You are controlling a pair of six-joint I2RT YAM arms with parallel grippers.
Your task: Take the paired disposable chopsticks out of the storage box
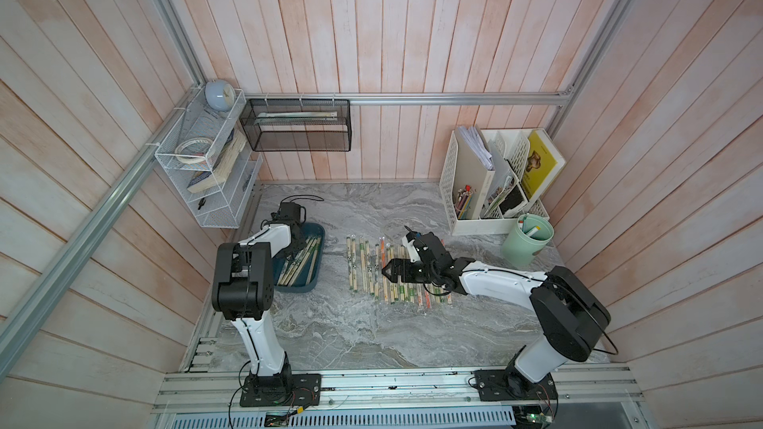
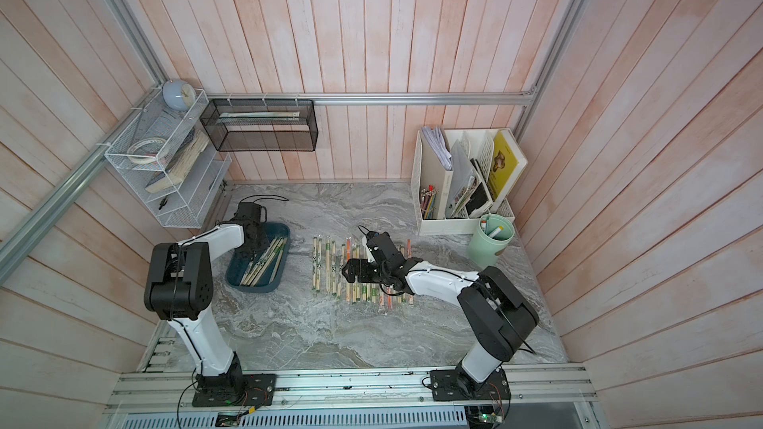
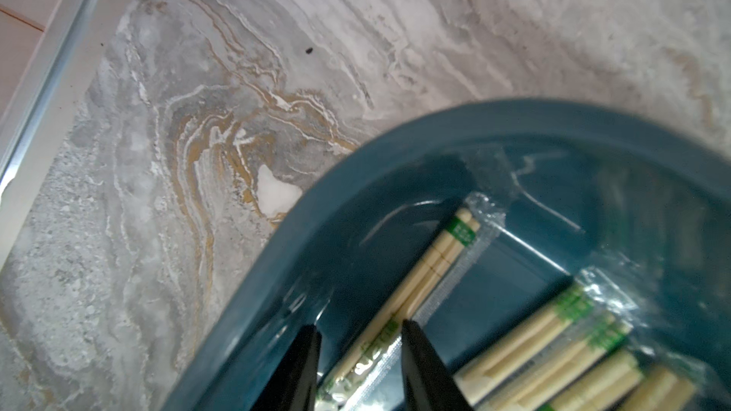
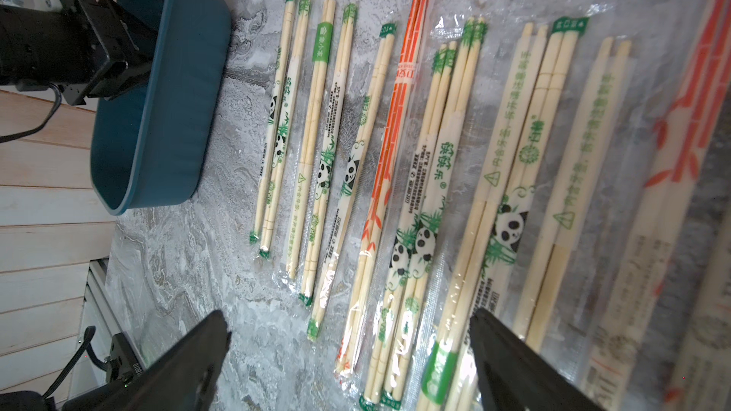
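Observation:
The dark blue storage box [image 1: 315, 276] stands at the left of the table with several wrapped chopstick pairs [image 2: 264, 260] in it. Over the box, my left gripper points down with its fingers apart. In the left wrist view a single pair with a green-banded end [image 3: 426, 270] runs between and below its fingers, not clasped; its lower end is out of sight. More pairs [image 3: 563, 335] lie side by side to the right. My right gripper is open above a row of wrapped pairs [image 4: 415, 205] on the table, holding nothing.
A white file rack [image 1: 485, 226] and a green bin [image 1: 520, 246] occupy the back right. Left of the box stands a white wire shelf [image 1: 222, 205]. Bare marble [image 1: 341, 333] shows in front of the row and behind it.

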